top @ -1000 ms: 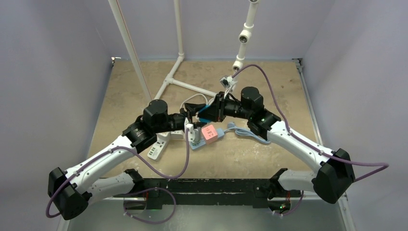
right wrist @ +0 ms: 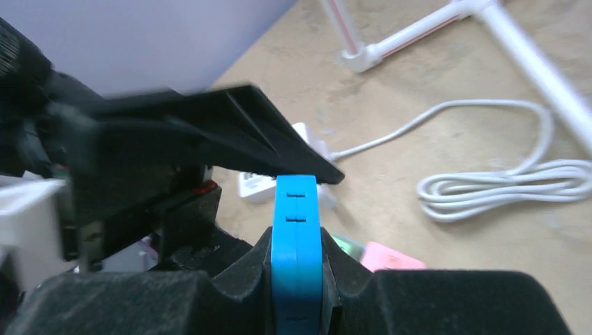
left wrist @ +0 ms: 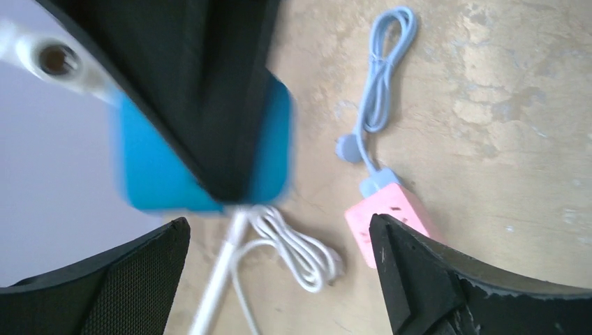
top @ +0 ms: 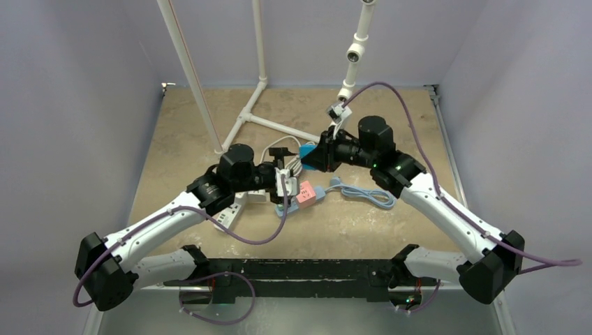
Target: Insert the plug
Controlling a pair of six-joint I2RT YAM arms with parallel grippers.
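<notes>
My right gripper holds a blue plug, also seen at the top view's middle as a blue block (top: 307,156), blurred above my left fingers in the left wrist view. My left gripper is open, empty between its fingers, beside and just left of the blue plug. Below, the pink plug cube (left wrist: 387,216) sits on the light-blue power strip (top: 315,196); a white power strip (top: 227,218) lies to the left.
A coiled blue cable (top: 370,199) lies right of the strip, a coiled white cable (right wrist: 502,188) behind. White pipe frame (top: 279,127) stands at the back; bare board at front right.
My right gripper has moved right with the blue plug, away from my left gripper. The left arm has shifted slightly right, and the left gripper now has nothing between its fingers.
</notes>
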